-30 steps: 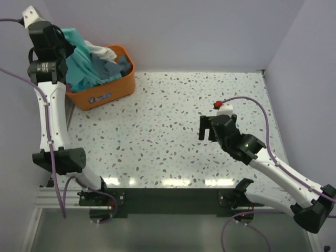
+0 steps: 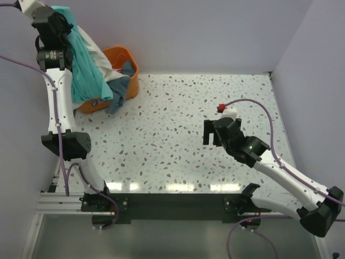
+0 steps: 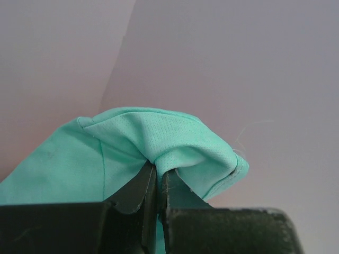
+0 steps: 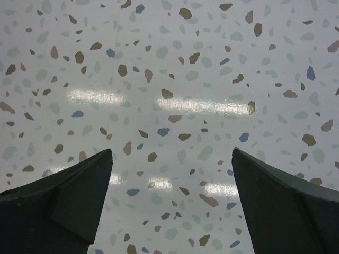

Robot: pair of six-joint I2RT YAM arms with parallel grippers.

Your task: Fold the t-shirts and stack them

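Note:
My left gripper (image 2: 62, 21) is raised high at the back left, shut on a teal t-shirt (image 2: 86, 70); in the left wrist view its pinched fabric (image 3: 153, 137) bunches above the fingers. A white garment (image 2: 94, 48) hangs behind the teal one, and a grey-blue cloth (image 2: 118, 91) drapes over the front of the orange basket (image 2: 129, 62). My right gripper (image 2: 221, 124) hangs over the right half of the table, open and empty; only speckled surface shows between its fingers in the right wrist view.
The speckled table (image 2: 161, 129) is bare across the middle. Pale walls stand at the back and both sides. The table's dark front edge runs along the bottom.
The teal, white and grey-blue cloths have been lifted further out of the basket by my left gripper. The right arm is almost unchanged.

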